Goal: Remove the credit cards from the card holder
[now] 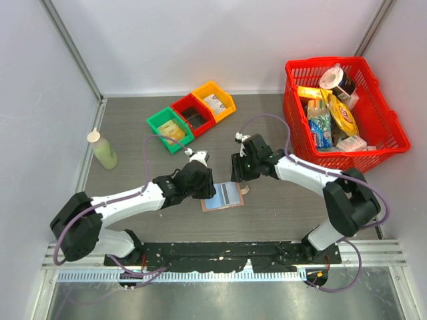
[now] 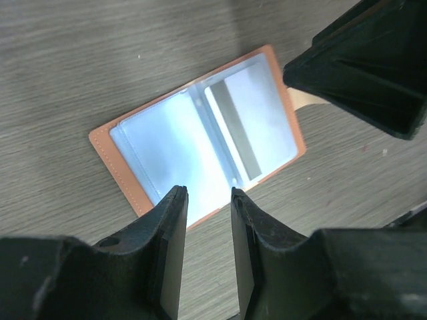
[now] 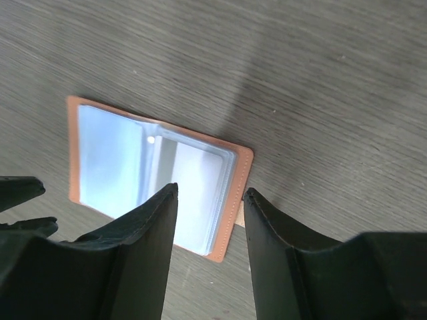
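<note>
The card holder (image 1: 217, 197) lies open and flat on the wooden table between my grippers, a tan backing with clear-blue sleeves (image 2: 167, 153) and a pale insert crossed by a grey stripe (image 3: 190, 193). My left gripper (image 1: 205, 187) is just over its left side; in the left wrist view its fingertips (image 2: 209, 195) stand apart, partly open, over the holder's lower edge. My right gripper (image 1: 239, 173) is at the holder's upper right; in the right wrist view its fingers (image 3: 211, 195) are parted at the right edge, with nothing seen gripped.
Green, red and yellow bins (image 1: 200, 90) stand at the back. A large red basket (image 1: 373, 153) full of goods is at the right, a pale bottle (image 1: 105, 152) at the left. The table round the holder is clear.
</note>
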